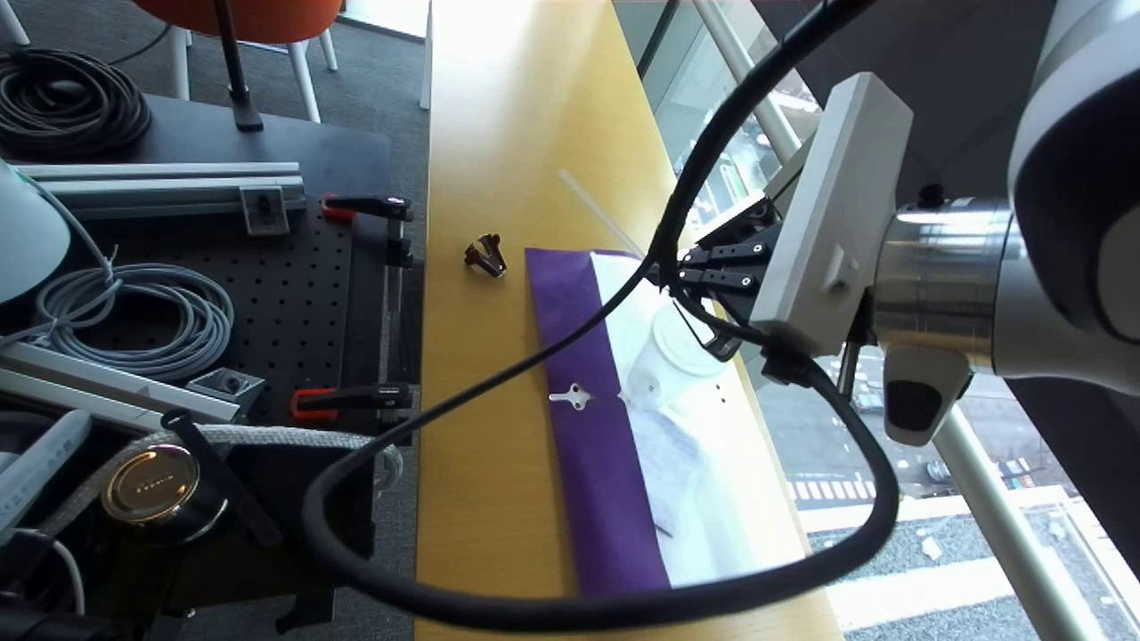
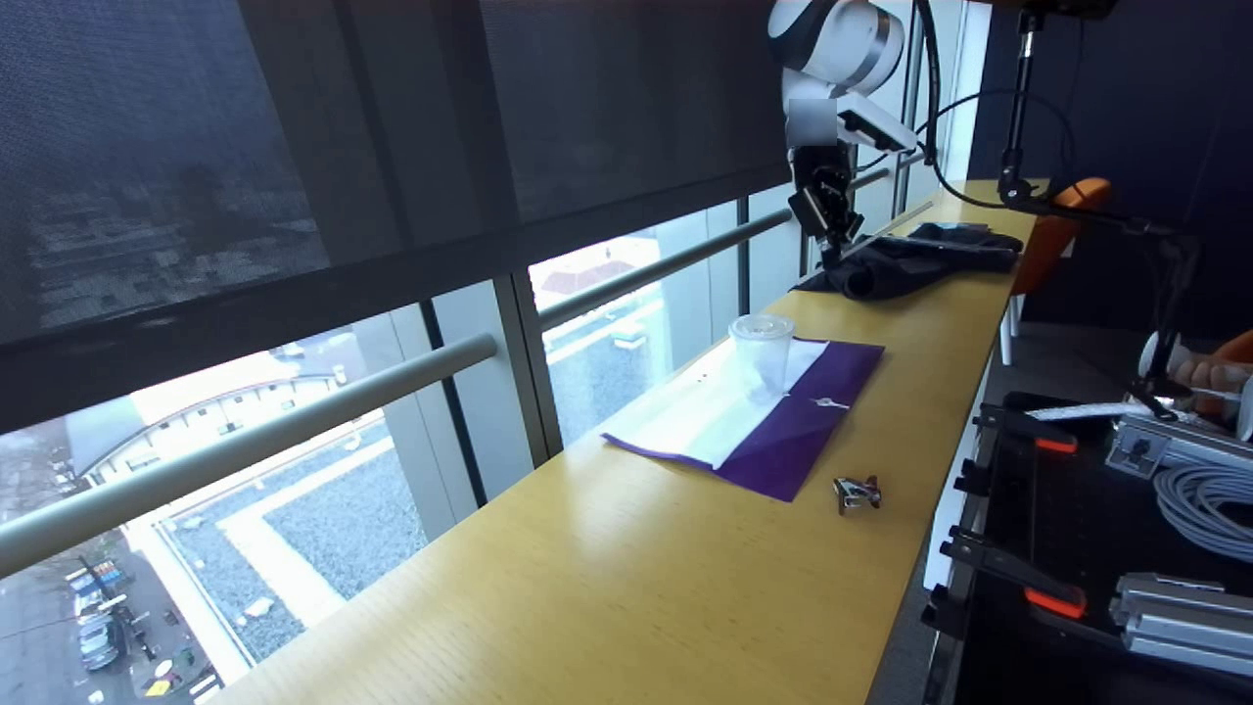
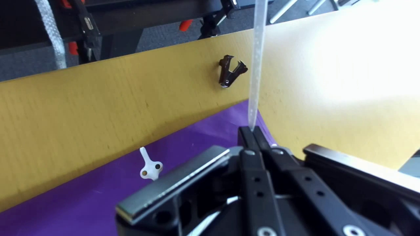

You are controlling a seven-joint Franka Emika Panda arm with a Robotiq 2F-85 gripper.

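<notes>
My gripper is shut on a thin translucent straw (image 3: 257, 59), gripped near one end so that its length extends away from the fingertips. In exterior view 1 the straw (image 1: 596, 205) points up and left from the gripper (image 1: 656, 274). Exterior view 2 shows the gripper (image 2: 833, 252) raised at the far part of the table, with the straw (image 2: 889, 223) sticking out to the right. A clear lidded cup (image 2: 761, 362) stands upright on the white sheet of a purple folder (image 2: 789, 450); the arm partly covers this cup (image 1: 671, 358) in exterior view 1.
A small white flat piece (image 1: 574, 396) with holes lies on the purple strip. Beyond the folder sits a dark staple remover (image 1: 487, 255). Dark cloth (image 2: 928, 260) lies on the far tabletop. Windows and a rail (image 2: 388, 399) border one side; a black cable (image 1: 513, 374) loops over the table.
</notes>
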